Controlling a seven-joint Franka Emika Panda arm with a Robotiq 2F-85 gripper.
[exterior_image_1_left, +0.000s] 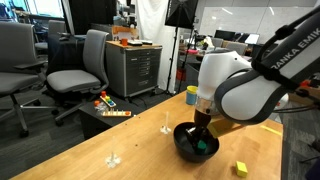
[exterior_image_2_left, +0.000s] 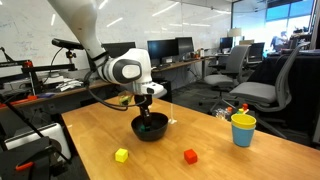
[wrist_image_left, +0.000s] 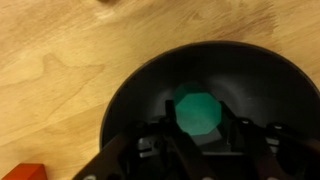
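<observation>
A green round-topped object (wrist_image_left: 198, 114) is held between the dark fingers of my gripper, which is shut on it. Both are inside the black bowl (wrist_image_left: 135, 95), whose curved rim fills much of the wrist view. From the side, the bowl (exterior_image_1_left: 187, 150) stands upright on the wooden table, and a bit of the green object (exterior_image_1_left: 202, 145) shows in its opening. In the second exterior view the gripper reaches into the bowl (exterior_image_2_left: 152, 143) from above. Whether the object touches the bowl's floor is hidden.
A yellow block (exterior_image_2_left: 122, 155) and a red block (exterior_image_2_left: 190, 156) lie apart on the table. Blue and yellow stacked cups (exterior_image_2_left: 243, 129) stand farther right. Small white stands (exterior_image_1_left: 113, 160) and a dark box with colored pieces (exterior_image_1_left: 103, 105) are to the left. Table between is clear.
</observation>
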